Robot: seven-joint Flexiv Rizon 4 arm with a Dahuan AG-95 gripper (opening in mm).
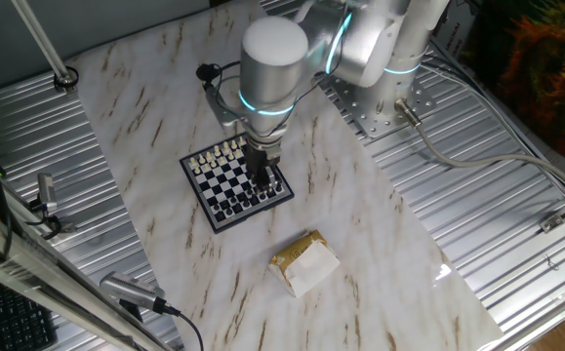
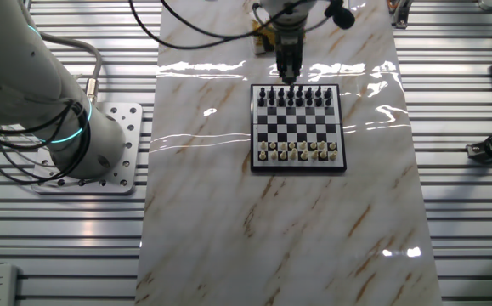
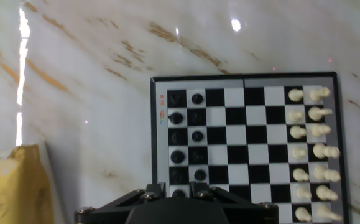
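Observation:
A chessboard (image 2: 298, 172) with a dark rim lies flat on the marble table. Black pieces (image 3: 177, 155) fill the two rows along one side, and white pieces (image 3: 319, 130) stand along the opposite side. My gripper is over the black back row, pointing down, with its fingers apart. One black piece (image 3: 178, 194) shows in the gap, with space on both sides of it. In the second exterior view the gripper (image 2: 291, 82) is at the board's black edge. From the first exterior view, the gripper (image 1: 261, 183) hides some black pieces.
A gold and white packet (image 1: 304, 263) sits on the table beside the black side of the board. The middle rows of the board are empty. Much of the marble table (image 2: 229, 246) around the board is bare.

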